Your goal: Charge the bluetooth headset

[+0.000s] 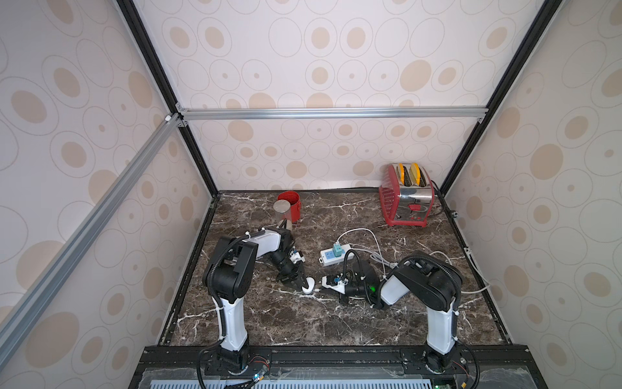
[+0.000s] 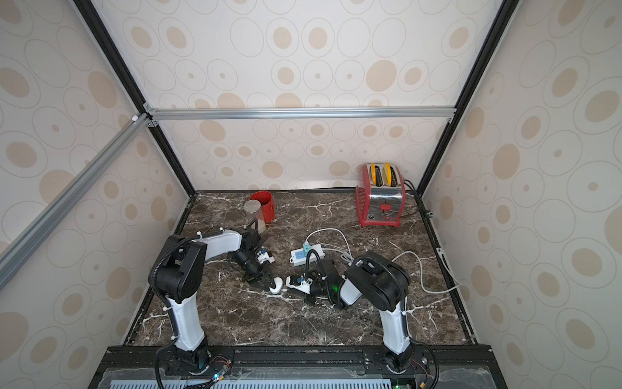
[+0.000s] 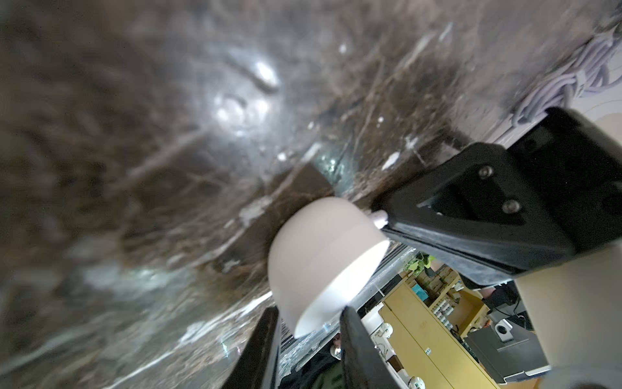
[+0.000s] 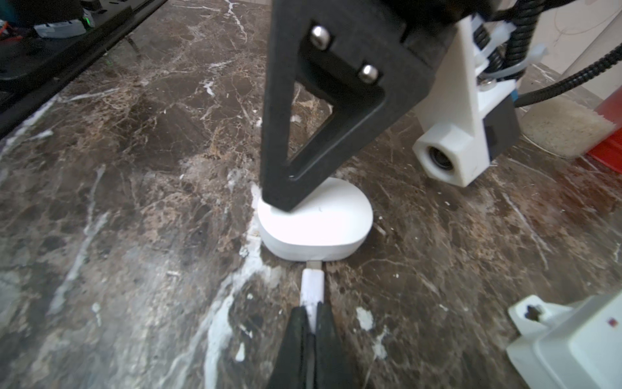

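Observation:
The white headset case (image 4: 315,220) rests low over the marble table, in my left gripper, which is shut on it; in the right wrist view a black finger of that gripper lies over the case's top. My right gripper is shut on a white cable plug (image 4: 312,282), whose metal tip meets the case's bottom edge; how far it is inserted I cannot tell. A power strip (image 1: 328,257) with a teal charger (image 1: 337,250) and white cable lies just behind my right gripper.
A red toaster (image 1: 408,201) stands at the back right. A red cup (image 1: 292,202) and a lidded canister (image 1: 282,214) stand behind my left arm. The back middle and front of the table are clear.

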